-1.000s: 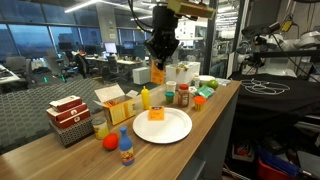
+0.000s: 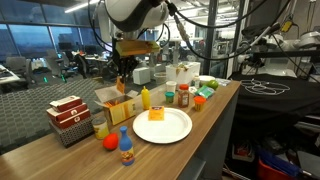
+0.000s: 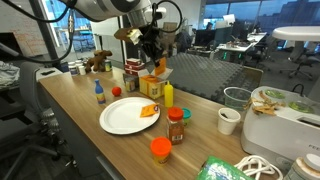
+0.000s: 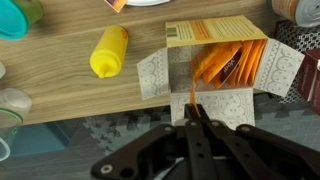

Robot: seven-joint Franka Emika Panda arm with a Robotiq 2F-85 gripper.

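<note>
A thin orange packet [image 3: 160, 67] hangs edge-down from my gripper, which is shut on it. It hovers directly over the open carton [image 2: 118, 109], its lower end close to the opening. The wrist view shows the carton's flaps [image 4: 154, 73] spread and orange packets [image 4: 225, 65] standing inside; I cannot tell whether the held one touches them. Another orange packet [image 2: 157, 113] lies on the white plate [image 2: 178, 128].
A yellow mustard bottle [image 4: 109, 51] stands beside the carton. A can [image 2: 100, 128], stacked red boxes [image 2: 68, 111], a tomato [image 2: 111, 142] and a blue bottle [image 2: 126, 149] are near. Jars [image 3: 175, 125] and cups line the other side.
My gripper has swung left in exterior view 1 with the orange packet, from above the plate's far side to over the carton. The table objects look unmoved.
</note>
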